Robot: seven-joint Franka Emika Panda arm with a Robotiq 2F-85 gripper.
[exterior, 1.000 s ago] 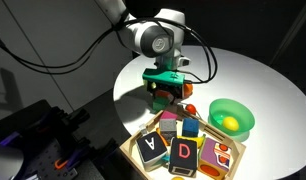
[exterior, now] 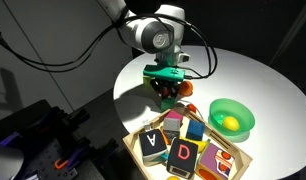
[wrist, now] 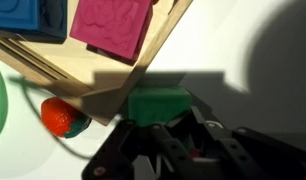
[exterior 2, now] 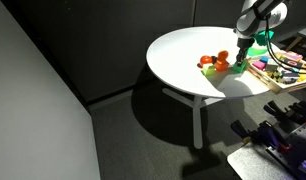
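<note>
A green block (wrist: pixel 159 104) sits between the dark fingers of my gripper in the wrist view, right beside the wooden tray's edge. Exterior view 1 shows the gripper (exterior: pixel 166 94) pointing down just behind the tray, with part of the green block (exterior: pixel 167 104) below it. The wooden tray (exterior: pixel 130 146) holds several blocks, among them a pink one (exterior: pixel 172 121), a blue one (exterior: pixel 195 130) and black-faced letter blocks. Whether the green block touches the table cannot be told.
A green bowl (exterior: pixel 231 109) with a yellow item in it stands right of the tray. A red strawberry-like piece (wrist: pixel 63 117) lies beside the tray's wall. Orange and red items (exterior 2: pixel 223 57) are grouped near the arm; the left of the white table is clear.
The gripper and the green block have shifted slightly to the right in exterior view 1, toward the tray. The tray and its blocks have shifted and turned slightly; the bowl looks unmoved.
</note>
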